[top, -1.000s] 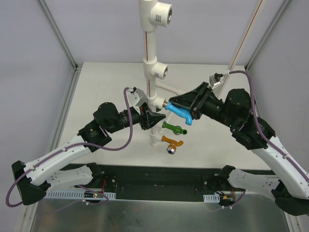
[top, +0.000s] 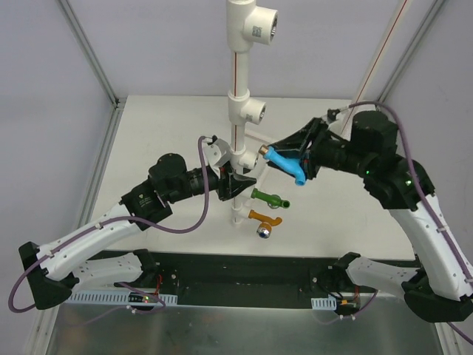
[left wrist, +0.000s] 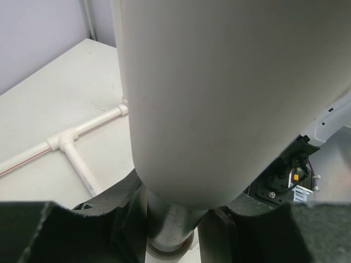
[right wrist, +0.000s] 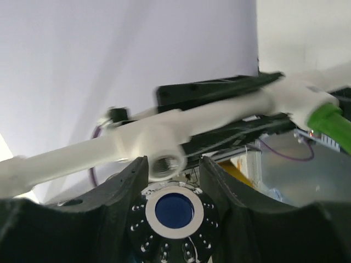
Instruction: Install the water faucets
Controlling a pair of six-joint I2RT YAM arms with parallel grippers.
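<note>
A white upright pipe [top: 239, 70] with side outlets stands in the middle of the top view. My left gripper [top: 235, 181] is shut on this pipe, and the pipe section [left wrist: 173, 219] shows between its fingers in the left wrist view. The blue faucet [top: 284, 164] is in my right gripper [top: 284, 154], its threaded end pointing at the third outlet [top: 250, 160], with a small gap between them. The blue faucet's round part with a blue centre [right wrist: 174, 210] sits between the right fingers. Lower on the pipe are a green faucet [top: 270, 198] and an orange faucet [top: 264, 217].
Two higher outlets [top: 262, 26] [top: 253, 112] are empty. A silver-ended piece [top: 264, 231] hangs below the orange faucet. A thinner white pipe [top: 378, 52] leans at the back right. Bare white board [top: 170, 126] lies left of the pipe.
The blue faucet's threaded end was at the third outlet; it has drawn back to the right and up with my right gripper. The pipe swayed right. My left gripper shifted slightly right.
</note>
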